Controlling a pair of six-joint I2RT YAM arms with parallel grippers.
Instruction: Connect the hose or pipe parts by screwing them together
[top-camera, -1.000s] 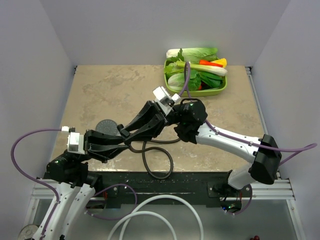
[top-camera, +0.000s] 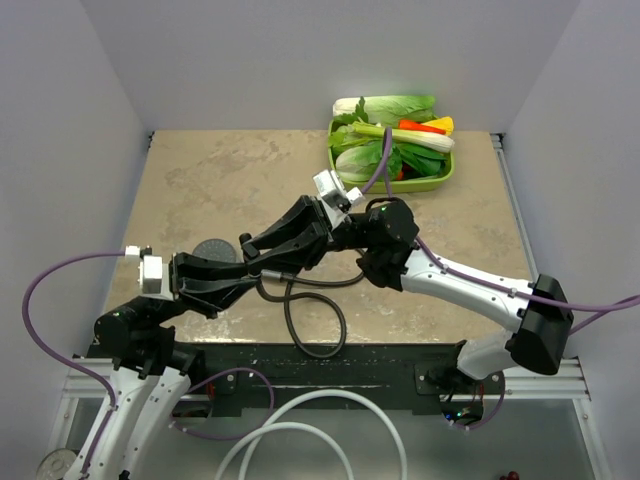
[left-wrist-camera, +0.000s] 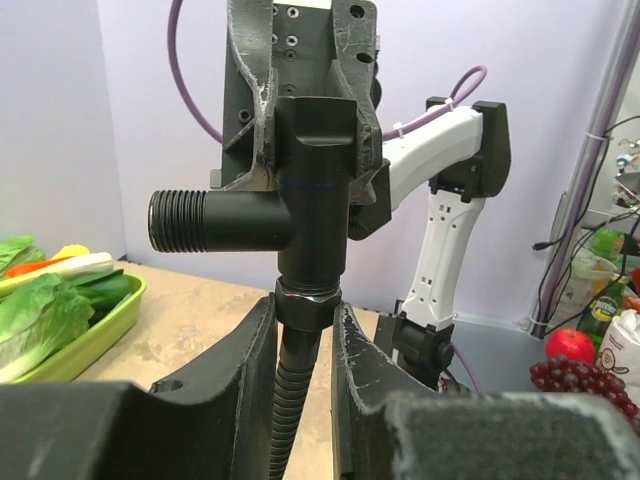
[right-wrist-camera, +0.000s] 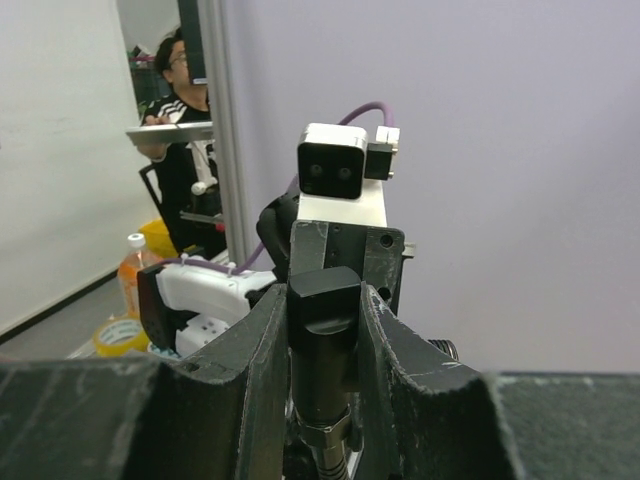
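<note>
Both grippers meet above the middle of the worktop. In the left wrist view a black tee fitting (left-wrist-camera: 310, 200) with a threaded side port stands upright; my left gripper closes round the hose nut below it, where the ribbed hose (left-wrist-camera: 293, 400) hangs down. My right gripper grips the top of the fitting, seen between its fingers in the right wrist view. In the top view the dark hose (top-camera: 338, 325) lies looped on the worktop beneath the grippers.
A green basket of vegetables (top-camera: 420, 184) sits at the back right. A round grey disc (top-camera: 213, 250) lies left of centre. The back left of the worktop (top-camera: 210, 170) is clear.
Both grippers have shifted slightly toward the back.
</note>
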